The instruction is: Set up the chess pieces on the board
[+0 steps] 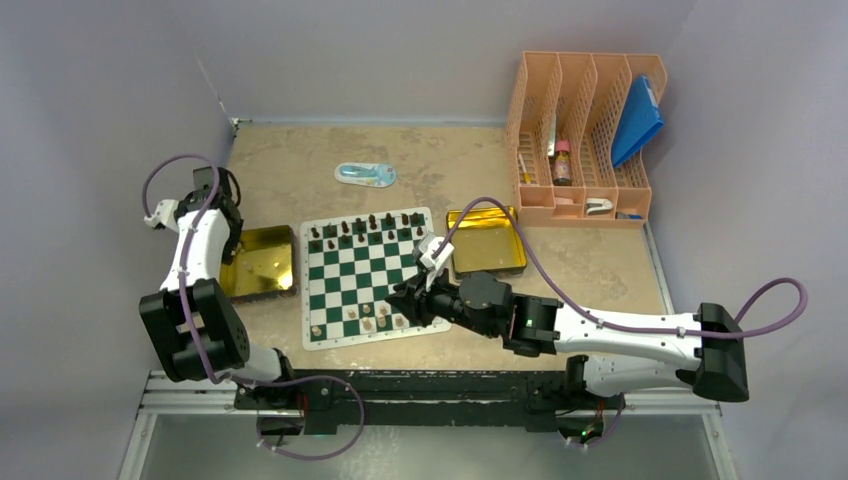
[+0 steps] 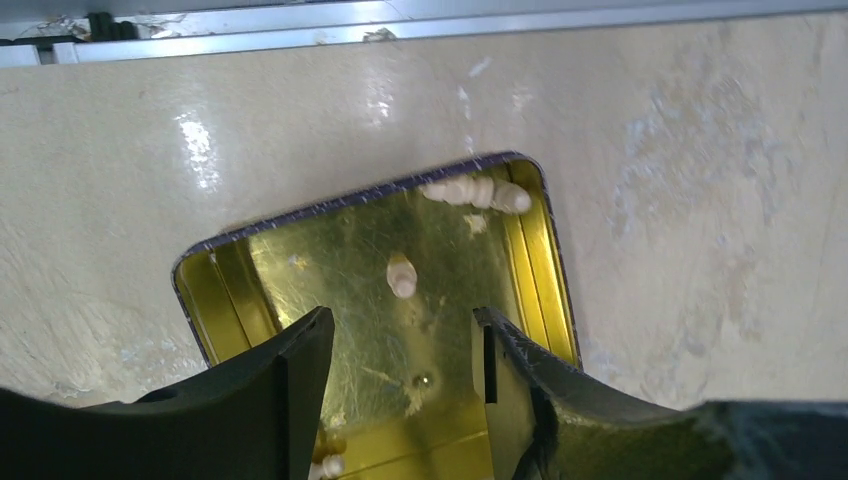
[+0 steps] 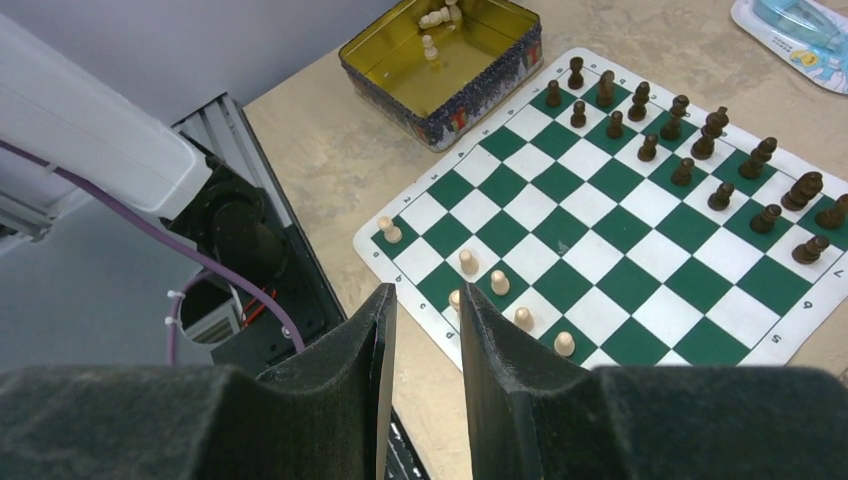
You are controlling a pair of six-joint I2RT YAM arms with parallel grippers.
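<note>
My left gripper hangs open over the gold tin [image 2: 548,270] at the table's left, nothing between its fingers. White pieces lie inside: one [image 2: 402,275] near the middle, several [image 2: 487,193] in the far corner, others at the near edge. The chessboard [image 3: 645,298] holds rows of dark pieces [image 3: 648,147] along its far side and several light pieces [image 3: 499,282] on the near part. My right gripper is over the board's near right part, part open, with no piece seen held.
A second gold tin [image 1: 487,244] sits right of the board, apparently empty. A blue-white package [image 1: 365,174] lies behind the board. A peach organizer [image 1: 535,200] stands at the back right. Table space is clear at back left.
</note>
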